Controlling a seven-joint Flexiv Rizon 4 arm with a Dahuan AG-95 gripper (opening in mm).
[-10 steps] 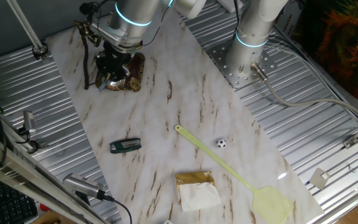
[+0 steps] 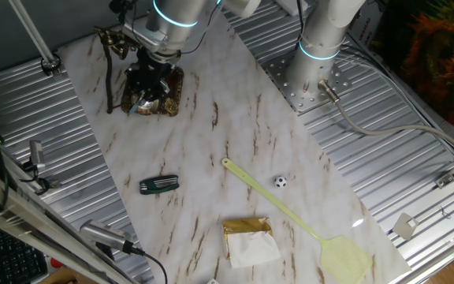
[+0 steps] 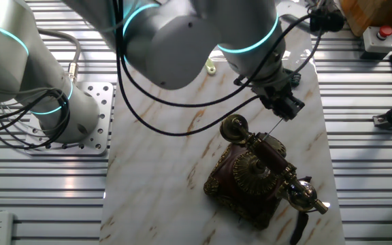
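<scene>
An ornate old-style telephone (image 3: 245, 182), dark red with gold trim, stands on the marbled table. Its handset (image 3: 272, 156) lies across the top in exterior view 2. My gripper (image 3: 288, 109) is just past one end of the phone in that view, pointing down. From exterior view 1, the gripper (image 2: 142, 101) covers much of the phone (image 2: 175, 85). Its dark fingers blend with the phone's dark body, so neither how far they stand apart nor any contact can be made out.
Well away from the phone lie a dark green multi-tool (image 2: 159, 184), a small football (image 2: 280, 181), a yellow-green fly swatter (image 2: 345, 259) and a gold-and-white packet (image 2: 251, 243). A dark strip (image 2: 109, 79) runs beside the phone along the table's edge.
The arm and gripper have shifted slightly to the right over the phone in exterior view 1. The phone and the other objects show no clear movement.
</scene>
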